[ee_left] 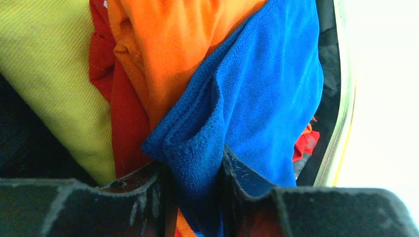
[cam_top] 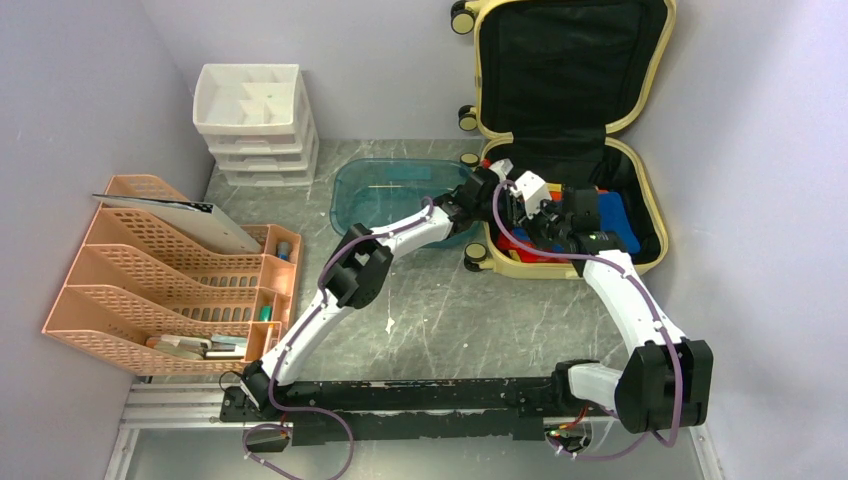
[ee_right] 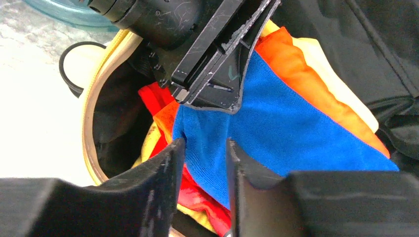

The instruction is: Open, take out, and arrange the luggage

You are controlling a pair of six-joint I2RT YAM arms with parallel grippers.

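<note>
The open yellow suitcase [cam_top: 655,225] stands at the right with folded clothes in its lower half. On top lies a blue cloth [ee_left: 276,79], over an orange cloth [ee_left: 173,49], with red and yellow cloth beside and under it. In the left wrist view, a raised fold of the blue cloth runs between the fingers of my left gripper; whether they pinch it does not show. My right gripper is over the same blue cloth, its fingers part open, cloth visible in the gap. In the right wrist view the left gripper's tip touches the cloth.
A clear teal bin [cam_top: 360,205] stands left of the suitcase, under the left arm. White drawers [cam_top: 265,160] are at the back left, and an orange sorter [cam_top: 190,270] is at the far left. The floor in front is free.
</note>
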